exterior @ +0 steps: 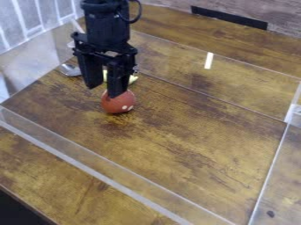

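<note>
The black arm reaches down from the top left, its gripper (104, 74) low over the left part of the wooden surface. A red and white round object, like a toy mushroom (118, 103), sits just below the fingers. A yellow-green object (130, 77) is partly hidden behind the gripper, and a silver utensil (69, 69) shows at the far left. Whether the fingers are shut on anything is hard to tell.
Low clear plastic walls (280, 167) border the wooden work area (200, 141). The middle and right of that area are clear. A small white strip (209, 61) lies at the back.
</note>
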